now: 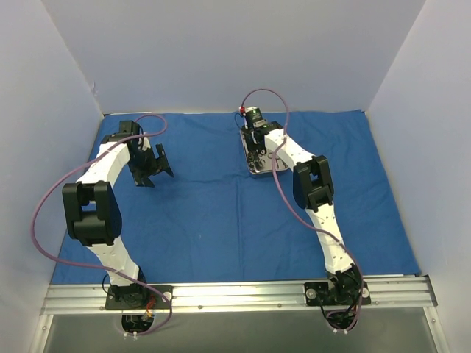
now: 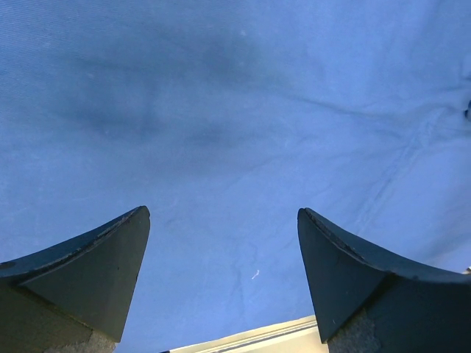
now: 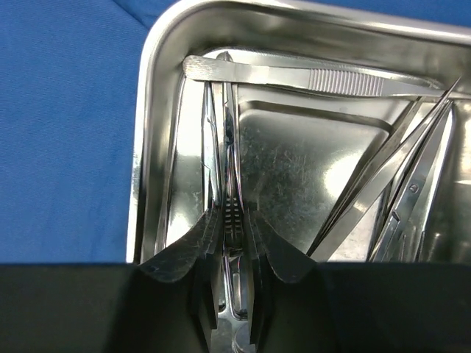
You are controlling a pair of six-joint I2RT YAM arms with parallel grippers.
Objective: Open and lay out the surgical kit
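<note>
A metal tray holds several surgical instruments. Across its top side in the right wrist view lies a pair of tweezers. At right in that view, more tweezers and scissors cross each other. My right gripper is down at the tray, its fingers close on both sides of a slim ring-handled instrument; whether they grip it cannot be told. Over bare cloth at the left, my left gripper stands open, nothing between its fingers.
Blue cloth covers the table and is clear in the middle and front. The tray stands at the back, right of centre, partly hidden by the right arm. Walls enclose the back and sides.
</note>
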